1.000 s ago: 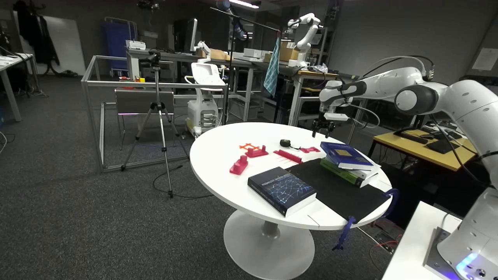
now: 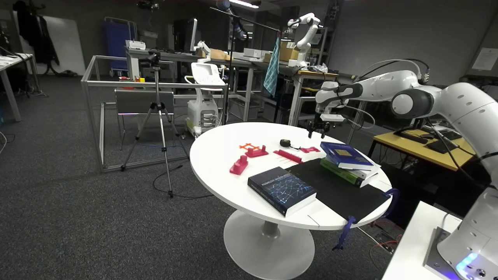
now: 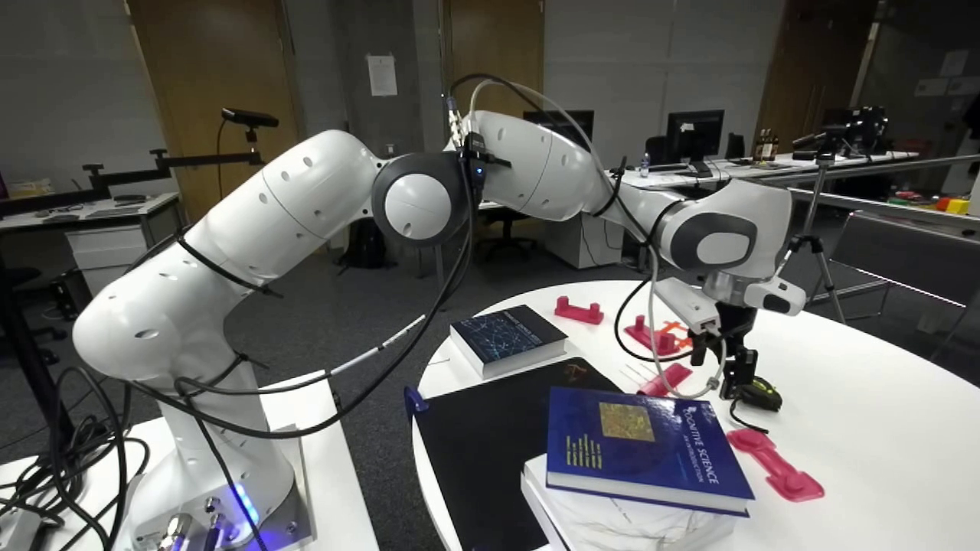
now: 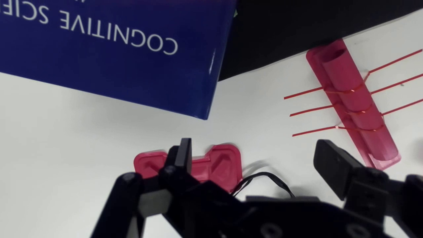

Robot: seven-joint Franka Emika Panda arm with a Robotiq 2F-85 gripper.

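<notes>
My gripper stands open above the white table, nothing between its fingers. Below it in the wrist view lies a flat pink part [image 4: 224, 168], partly covered by the left finger [image 4: 183, 154]. To the right is a pink tube-shaped holder [image 4: 363, 107] with thin red rods. A blue Cognitive Science book [image 3: 648, 445] tops a stack on the black mat. In exterior view 2 the gripper [image 3: 721, 372] appears beside a black tape measure [image 3: 760, 395]; in the wrist view only a black cord [image 4: 273, 176] shows near there.
A dark book [image 2: 282, 189] lies at the mat's edge. Two pink stands [image 2: 239, 165] and an orange frame [image 2: 249, 146] sit farther off on the table [image 2: 219, 140]. The table's left side holds the two pink stands and the orange frame in exterior view 1.
Seen in exterior view 1, the arm and gripper have shifted slightly left, toward the table's middle. Objects on the table have not moved.
</notes>
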